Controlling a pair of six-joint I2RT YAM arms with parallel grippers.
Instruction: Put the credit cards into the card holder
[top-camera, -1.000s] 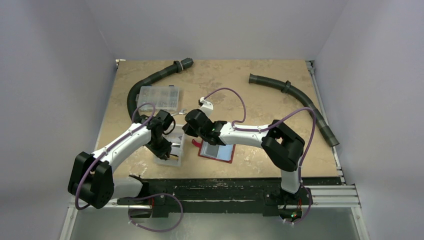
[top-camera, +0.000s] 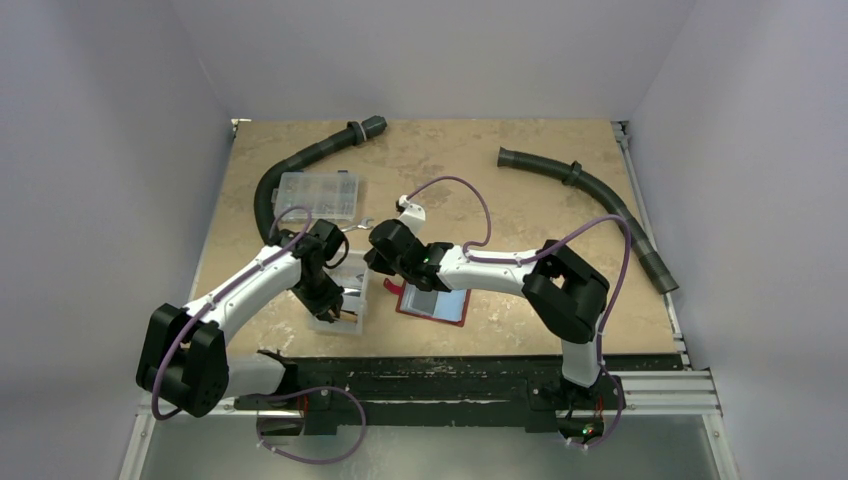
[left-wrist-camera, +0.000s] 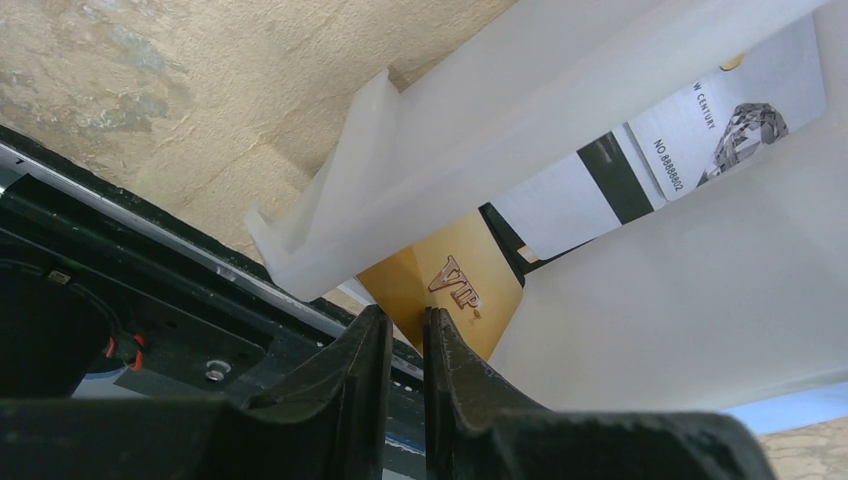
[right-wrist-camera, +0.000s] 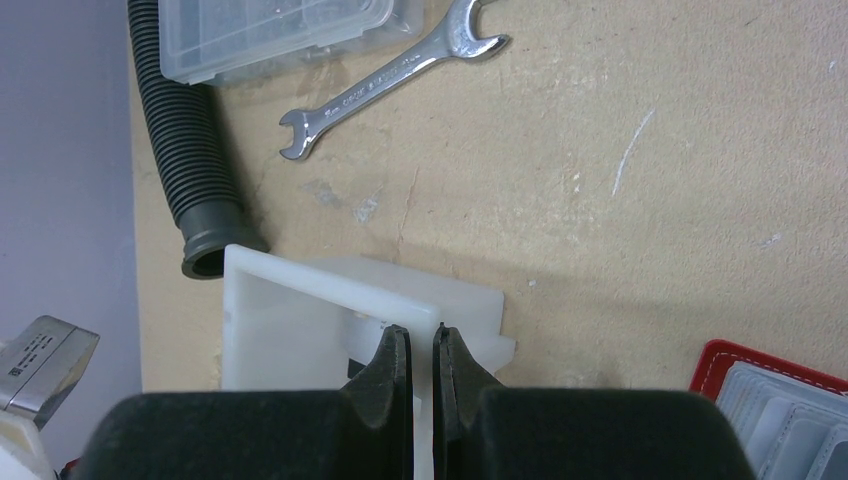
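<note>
A white open-topped box (top-camera: 360, 312) stands on the table and holds several cards. Low in it lies a gold VIP card (left-wrist-camera: 462, 290), and my left gripper is shut on its edge. Behind that card are a white card with a dark stripe (left-wrist-camera: 560, 208) and one with a diamond picture (left-wrist-camera: 742, 120). Over on the box's far right wall, my right gripper is shut on the white rim (right-wrist-camera: 330, 287). The red-edged card holder (top-camera: 437, 306) with clear pockets lies flat right of the box, partly beneath the right arm.
Behind the box lie a wrench (right-wrist-camera: 380, 82) and a clear plastic case (top-camera: 318, 194). One black hose (top-camera: 300, 160) curves round the case; another hose (top-camera: 610, 205) runs along the right edge. The table's middle back is clear.
Both arms hold their places, and the box and card holder stay where they were. Only the gold card and left fingertips show a very slight shift.
</note>
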